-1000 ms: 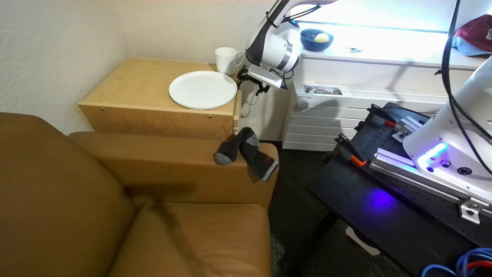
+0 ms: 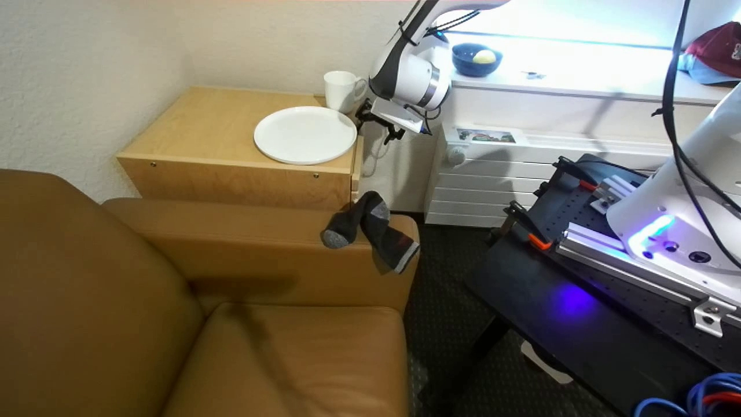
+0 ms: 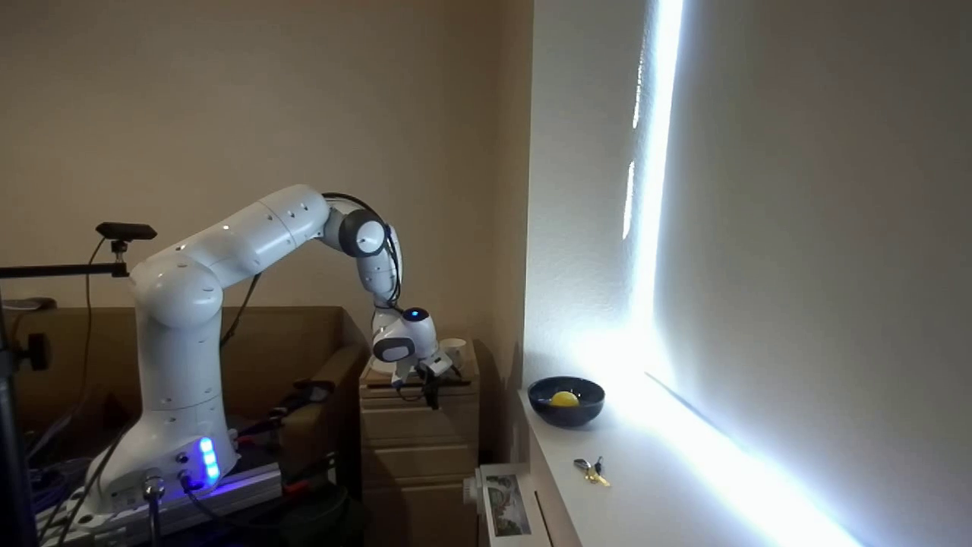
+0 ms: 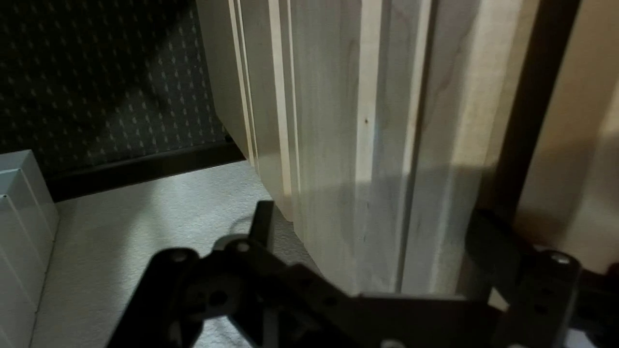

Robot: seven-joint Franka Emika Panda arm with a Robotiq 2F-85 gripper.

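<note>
My gripper is open at the front of the light wooden cabinet (image 2: 229, 125). In the wrist view its fingers stand wide apart, one to each side of the top drawer's front (image 4: 447, 232). The right-hand finger (image 4: 490, 240) is at the dark gap between that front and the cabinet; how deep it reaches is unclear. The left-hand finger (image 4: 262, 225) is out in front of the drawer, apart from it. From exterior view 1, the drawer front (image 2: 358, 163) stands slightly out from the cabinet.
On the cabinet top sit a white plate (image 2: 305, 135) and a white mug (image 2: 340, 90), close to the gripper. Dark socks (image 2: 375, 226) lie over the brown sofa's arm (image 2: 264, 229). A dark bowl (image 3: 566, 415) holding something yellow rests on the windowsill, near keys (image 3: 594, 471).
</note>
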